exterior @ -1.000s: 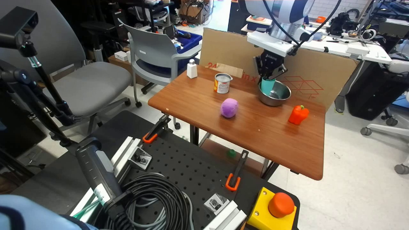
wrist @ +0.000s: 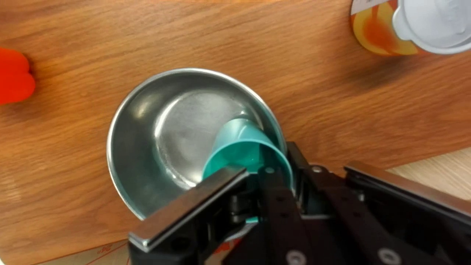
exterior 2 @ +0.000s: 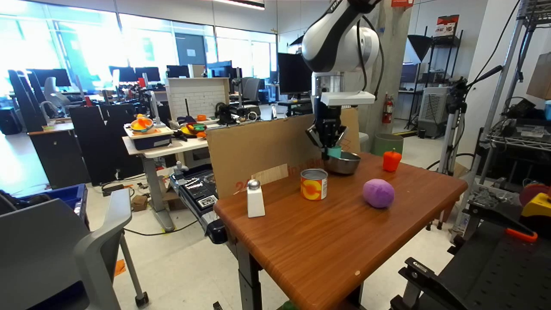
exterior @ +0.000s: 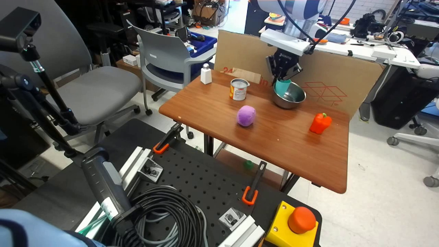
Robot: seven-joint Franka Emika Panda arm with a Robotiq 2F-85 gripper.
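Observation:
My gripper is shut on the wall of a teal cup, one finger inside the cup. The other finger appears to lie outside the metal bowl, so the bowl's rim may be pinched too; the contact is partly hidden. Tilted, the cup rests within the bowl against its side. From the first exterior view, the cup shows in the bowl near the table's back edge, with the gripper above it. The second exterior view has the gripper over the bowl, covering part of the cup.
A closed can stands left of the bowl, with a white shaker farther left. A purple ball and a red pepper lie nearer the front. Cardboard stands behind the table. The front right tabletop is clear.
Gripper, cup and bowl have together shifted a little left and toward the back edge. The can, ball, pepper and shaker have stayed in place.

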